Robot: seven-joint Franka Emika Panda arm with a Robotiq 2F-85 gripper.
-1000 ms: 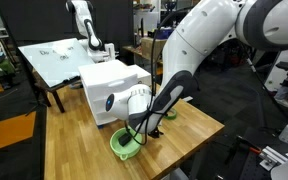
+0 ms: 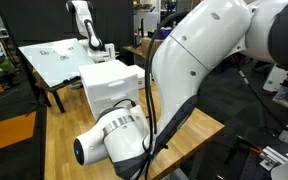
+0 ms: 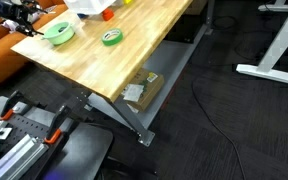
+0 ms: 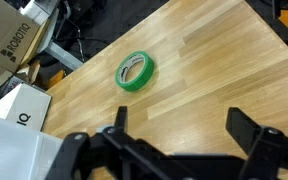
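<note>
My gripper is open in the wrist view, its two dark fingers wide apart and only bare wood showing between them. A green tape roll [image 4: 141,83] lies flat on the table, ahead of the fingers and apart from them. Exterior view 2 shows the same tape roll [image 3: 112,42] near the table's edge, with a green bowl [image 3: 60,38] farther left. From exterior view 1 my white and black arm fills the foreground; the bowl and the tape roll are hidden there, and the fingertips cannot be made out.
Beside the tape roll's side of the table stands a white box [image 2: 114,85], a possible obstacle. Its wall also shows at the lower left of the wrist view. Cardboard boxes [image 4: 12,35] lie below the table's edge. Much of the wooden tabletop [image 4: 209,75] is clear.
In exterior view 1 my arm has swung toward the camera and lower left, growing large in view. The green bowl, visible a second ago beside the gripper, is now covered by the arm.
</note>
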